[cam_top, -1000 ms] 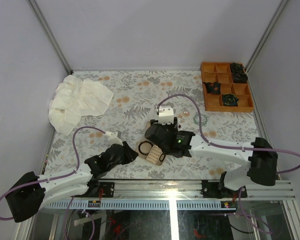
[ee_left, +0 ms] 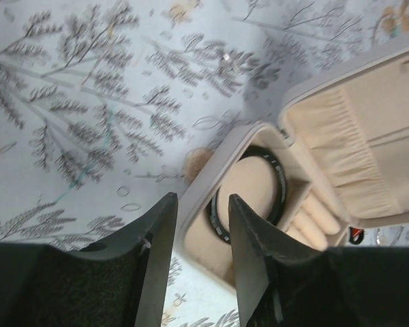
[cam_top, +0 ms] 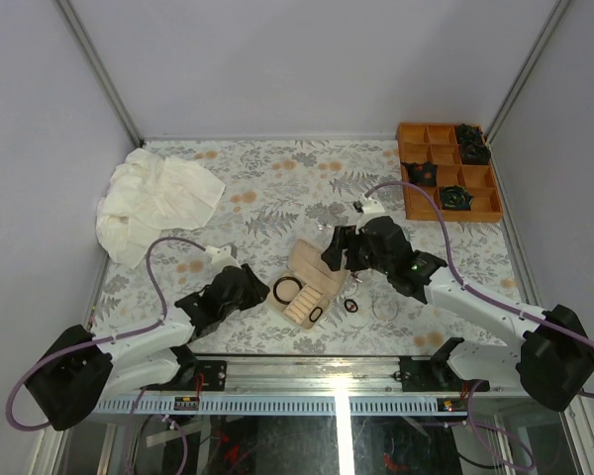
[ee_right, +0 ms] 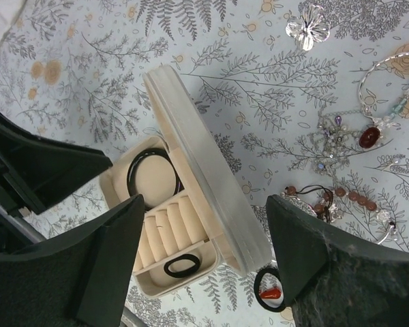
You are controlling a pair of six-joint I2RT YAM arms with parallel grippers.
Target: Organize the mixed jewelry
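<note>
An open beige jewelry box [cam_top: 306,259] lies at the table's front middle, lid raised; it holds a dark bangle [ee_right: 129,180] and a small black ring [ee_right: 183,267]. Loose jewelry lies to its right: a silver flower [ee_right: 307,27], a red-stone pendant [ee_right: 369,137], a beaded bracelet [ee_right: 360,199], a black ring with red piece [ee_right: 259,299]. My left gripper is at the box's left side, apparently part open, nothing visible between its fingers. My right gripper stands open over the box's lid.
A wooden compartment tray [cam_top: 420,205] with dark pouches stands at the back right. A white cloth [cam_top: 161,193] lies at the left. The back middle of the table is clear.
My right arm has swung right and back from over the box's middle, uncovering it. My left gripper has shifted slightly left.
</note>
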